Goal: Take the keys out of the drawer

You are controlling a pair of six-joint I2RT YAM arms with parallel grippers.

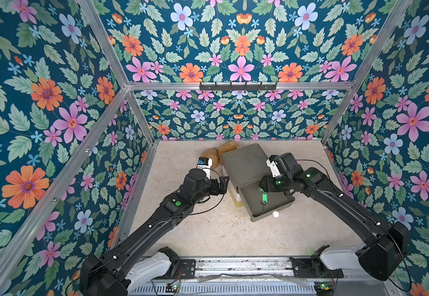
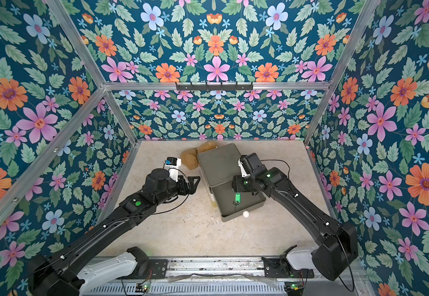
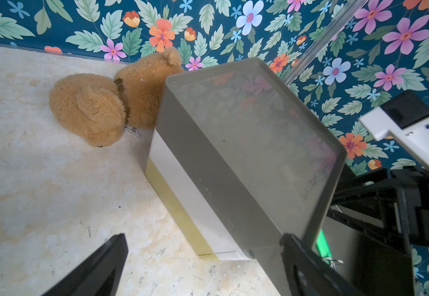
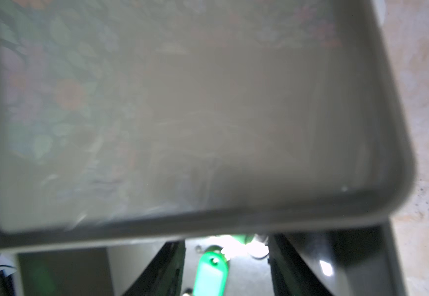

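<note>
The keys, with a bright green tag, lie inside the pulled-out drawer of a grey box. Over the drawer, close to the box front, hangs my right gripper. In the right wrist view its fingers stand apart, with a green tag and some metal showing in the drawer beyond them. Nothing is clasped there. Left of the box, above the table, my left gripper is open and empty; in its wrist view the box's side appears beyond the parted fingers.
The box's closed top rises behind the drawer. A brown plush toy lies against the box's far left side. A small white round thing is near the drawer's front. The table's front left is bare.
</note>
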